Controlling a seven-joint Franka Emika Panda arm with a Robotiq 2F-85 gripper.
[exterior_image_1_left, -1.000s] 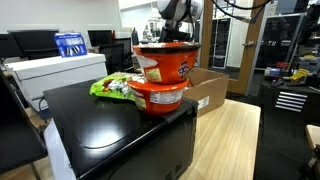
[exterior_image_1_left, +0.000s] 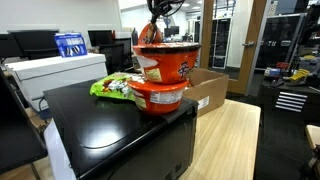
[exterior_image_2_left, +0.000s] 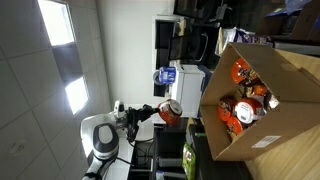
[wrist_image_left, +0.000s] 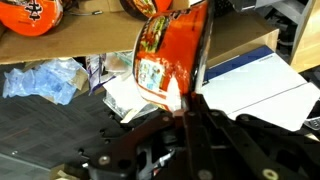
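My gripper is shut on a red noodle bowl (wrist_image_left: 172, 52), which hangs tilted and hides the fingertips in the wrist view. In exterior view 1 the bowl (exterior_image_1_left: 150, 34) shows only partly, behind two stacked red bowls, and the gripper (exterior_image_1_left: 158, 13) is above it. From the other side, the held bowl (exterior_image_2_left: 172, 110) appears outside the cardboard box (exterior_image_2_left: 278, 118). Several more red bowls (exterior_image_2_left: 246, 109) lie inside that box.
The stacked bowls (exterior_image_1_left: 163, 97) stand on a black cabinet (exterior_image_1_left: 95, 125) in front. A green bag (exterior_image_1_left: 113, 87) lies behind them. Bare wooden table (exterior_image_1_left: 230, 140) extends to the right of the cabinet.
The gripper has come leftward and higher in exterior view 1. The held bowl now shows below it, above the stack. The stacked bowls have not moved.
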